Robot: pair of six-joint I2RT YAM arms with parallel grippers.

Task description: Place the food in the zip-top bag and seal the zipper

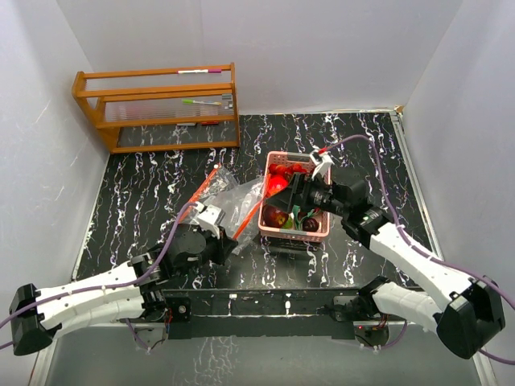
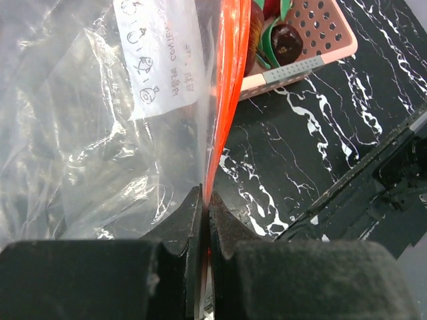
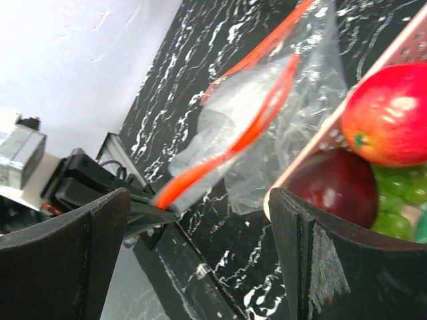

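Note:
The clear zip top bag (image 1: 233, 205) with orange zipper edges lies left of the food basket. My left gripper is shut on the bag's orange edge, which runs up from between its fingertips. My right gripper stands part open over the basket's left side, its fingers pointing at the bag, nothing seen between them. In the pink basket (image 1: 273, 233) are a red apple (image 3: 390, 113), a dark red fruit (image 3: 333, 187), green grapes (image 3: 393, 193) and other pieces.
A wooden rack (image 1: 161, 112) with markers stands at the back left. Dark marbled counter is bare left of the bag and right of the basket. White walls bound both sides.

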